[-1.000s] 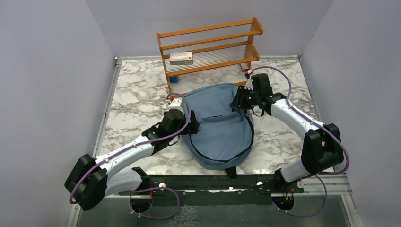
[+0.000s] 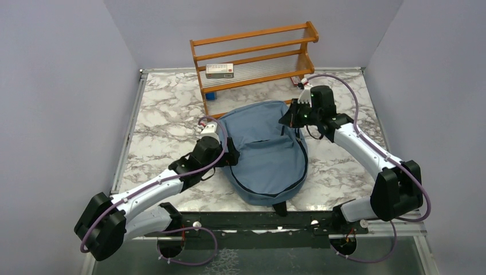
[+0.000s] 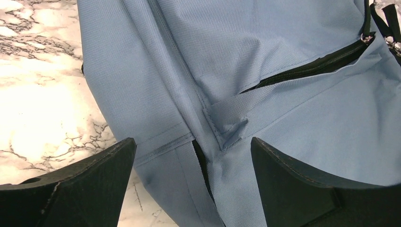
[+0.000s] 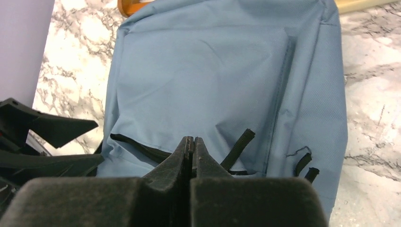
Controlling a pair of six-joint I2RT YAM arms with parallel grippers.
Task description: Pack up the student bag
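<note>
The blue-grey student bag lies flat on the marble table, its main zip curving round the front. In the left wrist view the bag's front pocket zip gapes slightly. My left gripper stands open above the bag's left edge, with nothing gripped. Over the upper right part of the bag is my right gripper; its fingertips meet and nothing shows between them. A black zip-pull strap sticks up just beside those tips, apart from them. The bag's inside is hidden.
A wooden rack stands behind the bag, with a grey-white box on its shelf. A blue item sits under its left end and a small red item by its right. The table's left side is clear.
The left arm has dipped a little toward the front. The bag looks unmoved.
</note>
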